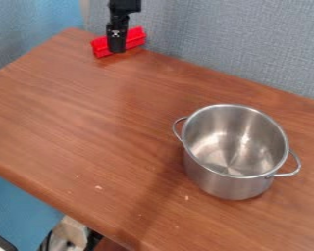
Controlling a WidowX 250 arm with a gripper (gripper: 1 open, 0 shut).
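Note:
My black gripper (117, 41) is down over a red elongated object (136, 39) at the back left corner of the wooden table, its lower end overlapping that object. Whether the fingers are open or shut on it is too small to tell. A steel pot (235, 152) with two side handles stands upright and empty on the right part of the table.
The wooden table (87, 137) is otherwise clear across its middle and left. Grey-blue textured walls (232, 49) border the back and left. At the bottom left, beyond the table's edge, are a blue surface and some partly visible items.

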